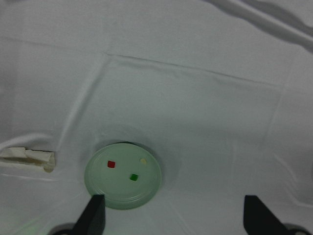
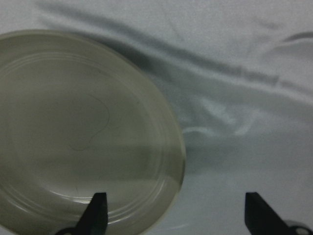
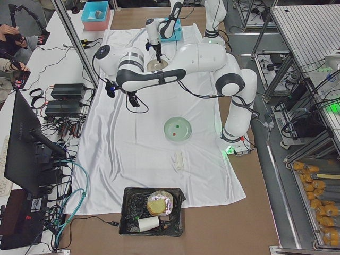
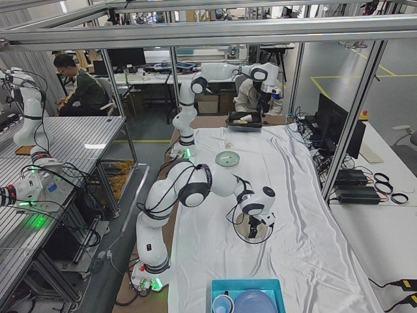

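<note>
A green plate [image 1: 122, 188] with small coloured squares lies on the white cloth below my left gripper, which is open and empty, high above the table. A pale paper-like strip [image 1: 27, 156] lies beside that plate. My right gripper is open over the right rim of a cream plate [image 2: 78, 117], with nothing between its fingers.
A black tray [image 3: 127, 212] with a round item and a white cylinder stands at one end of the table. A blue bin [image 4: 245, 285] with a plate and a cup is at the other end. Much of the cloth is bare.
</note>
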